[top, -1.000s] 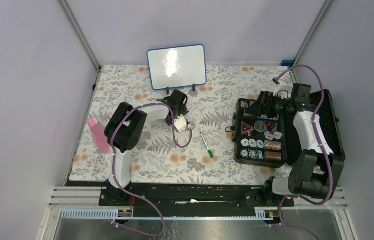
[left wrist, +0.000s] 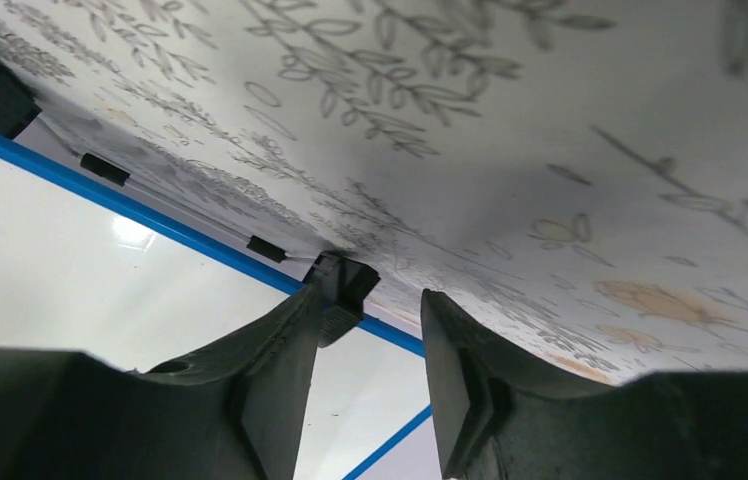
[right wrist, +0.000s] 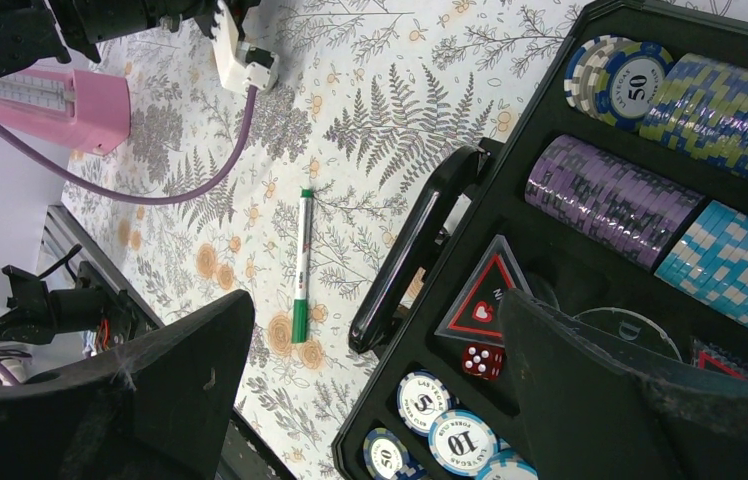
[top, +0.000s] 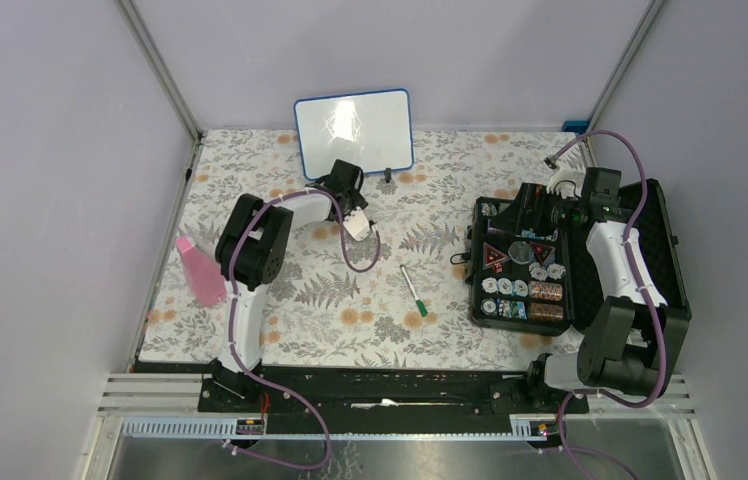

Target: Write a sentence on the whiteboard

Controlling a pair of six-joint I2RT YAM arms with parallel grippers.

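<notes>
At the back of the table the blue-framed whiteboard [top: 380, 125] leans upright, its surface blank apart from glare. Low at its left foot is my left gripper, its fingers part open around nothing I can make out; a black stand foot [left wrist: 345, 285] of the board shows just beyond the fingers. A white marker with green ends [right wrist: 302, 265] lies loose on the patterned cloth, left of the black case. Over that case hangs my right gripper, wide open and empty.
The open black case [top: 480, 318] holds poker chips, dice and cards on the right. A pink object [top: 200, 272] stands at the left edge. Cloth around the marker is clear.
My left arm has moved forward, towards the whiteboard, and now covers its left foot in the top view. The right arm, the marker and the board have stayed put.
</notes>
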